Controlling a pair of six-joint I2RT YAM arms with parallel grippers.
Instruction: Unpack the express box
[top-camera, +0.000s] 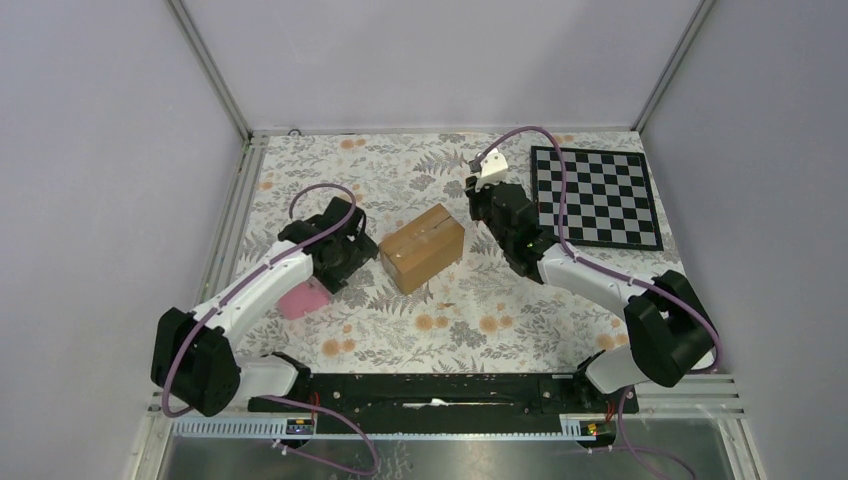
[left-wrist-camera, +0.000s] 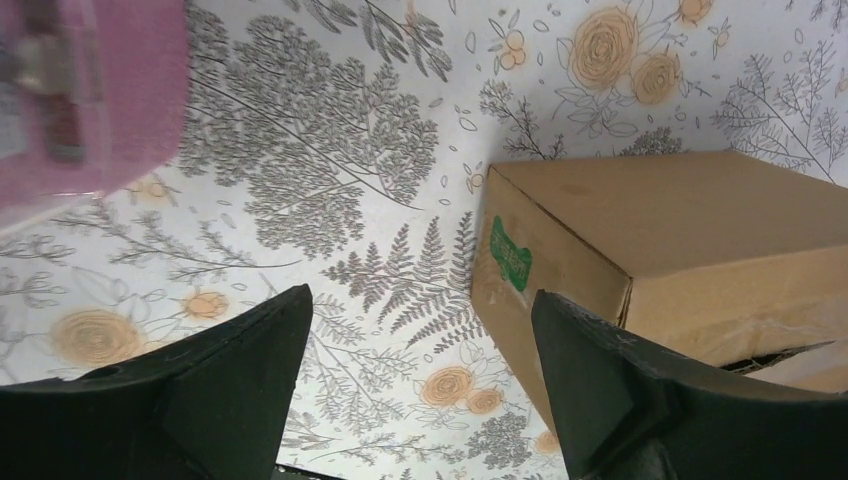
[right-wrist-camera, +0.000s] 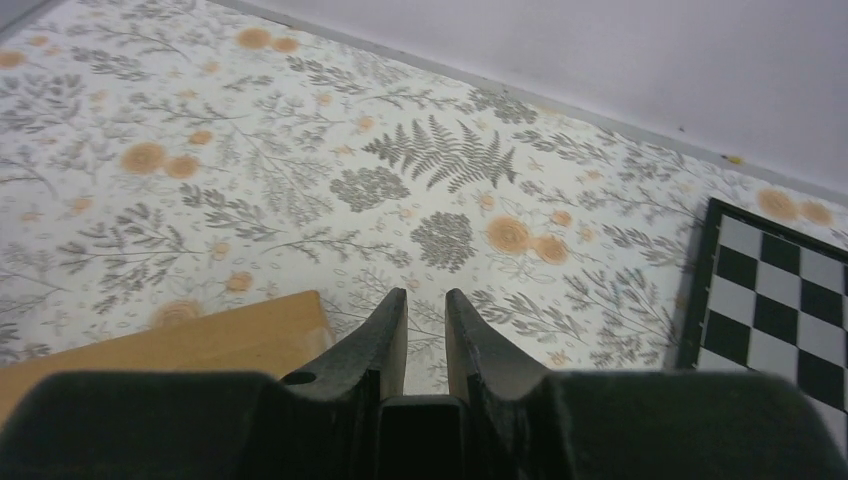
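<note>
A brown cardboard box (top-camera: 424, 247) stands on the table's middle, a tape strip along its top. In the left wrist view the box (left-wrist-camera: 690, 215) shows a green mark and a dark slit along one edge. My left gripper (top-camera: 368, 250) is left of the box, its fingers (left-wrist-camera: 210, 385) wide apart with only tablecloth between the tips. Beyond the box's right side, my right gripper (top-camera: 474, 194) hangs apart from it. Its fingertips (right-wrist-camera: 395, 330) stand close together with a narrow gap. Low between them is a dark block; whether it is held is unclear.
A pink item (top-camera: 303, 298), partly under the left arm, lies on the left of the table. A black-and-white checkered board (top-camera: 597, 197) lies at the back right. Flowered tablecloth (top-camera: 450, 345) is free in front of the box.
</note>
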